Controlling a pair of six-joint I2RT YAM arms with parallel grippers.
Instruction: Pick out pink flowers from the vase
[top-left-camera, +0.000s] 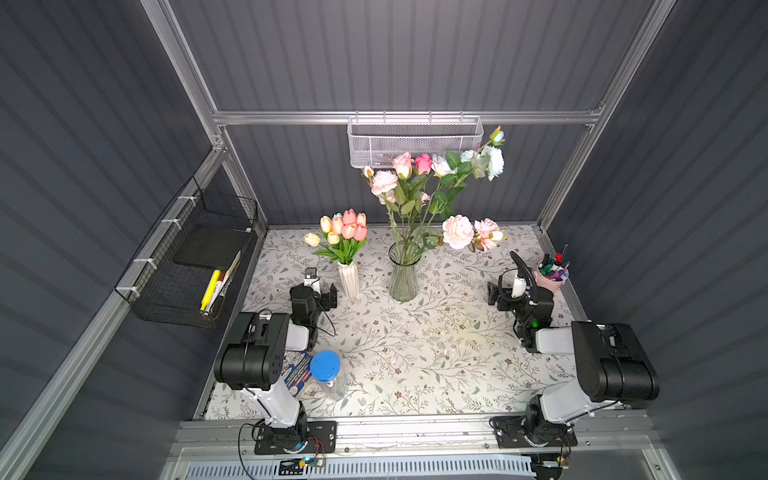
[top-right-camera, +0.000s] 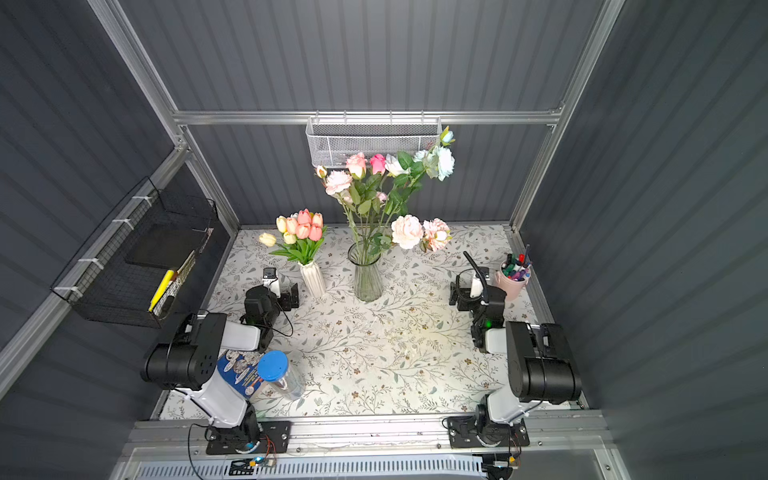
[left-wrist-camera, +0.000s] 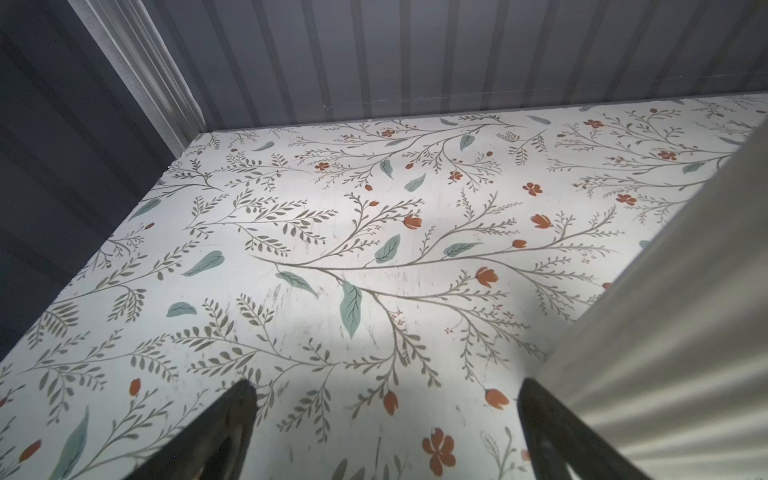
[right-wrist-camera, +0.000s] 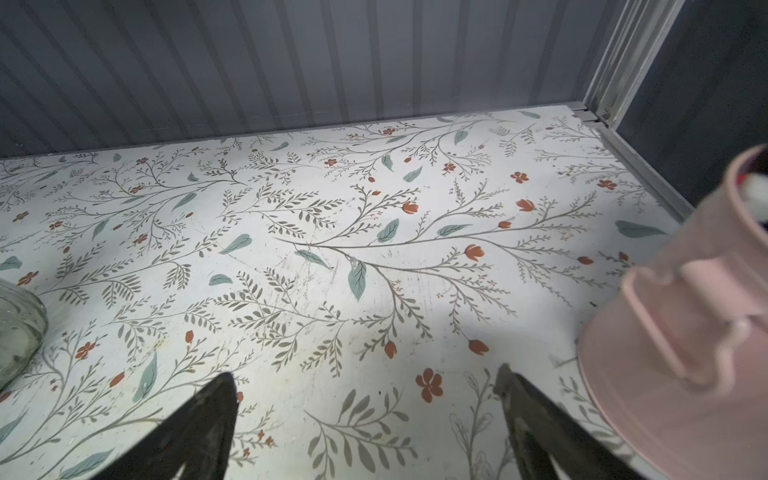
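Observation:
A clear glass vase stands mid-table towards the back, holding tall stems. Among its blooms are a deep pink rose, a lighter pink rose and pale pink ones such as a large bloom. To its left, a white ribbed vase carries pink and yellow tulips. My left gripper is open just left of the ribbed vase, whose wall fills that wrist view's right side. Open and empty, my right gripper sits right of the glass vase, beside a pink cup.
Pens fill the pink cup at the right edge. A blue-lidded clear bottle and a blue booklet lie near the left arm. Wire baskets hang on the back wall and left wall. The table's centre front is clear.

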